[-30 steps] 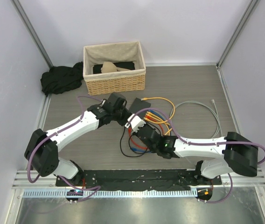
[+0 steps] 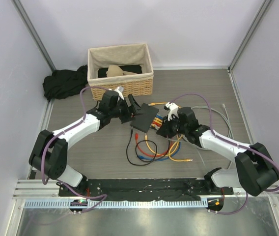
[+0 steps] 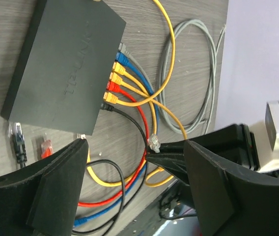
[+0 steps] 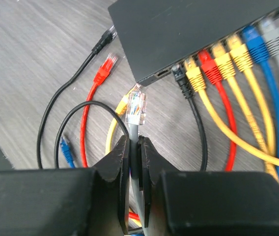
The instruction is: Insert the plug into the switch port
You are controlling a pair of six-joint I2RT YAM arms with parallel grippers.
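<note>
The black switch [image 3: 61, 66] has a row of coloured plugs in its ports. My right gripper is shut on a grey cable, whose clear plug [image 4: 135, 109] points up toward a corner of the switch [image 4: 188, 24], below it in the right wrist view. My left gripper [image 2: 131, 105] stands open above the switch's left side in the top view. In the left wrist view the grey plug [image 3: 153, 144] shows at the tip of the right gripper, right of and below the switch.
Loose black, red, yellow and blue cable ends [image 4: 101, 73] lie by the switch. A coiled grey cable [image 2: 225, 118] lies at the right. A wicker basket [image 2: 120, 86] and black cloth [image 2: 65, 83] are at the back.
My right gripper has moved right and up in the top view, from near the left gripper to beside the switch's plugged side. The left gripper has shifted slightly, and the switch is less covered.
</note>
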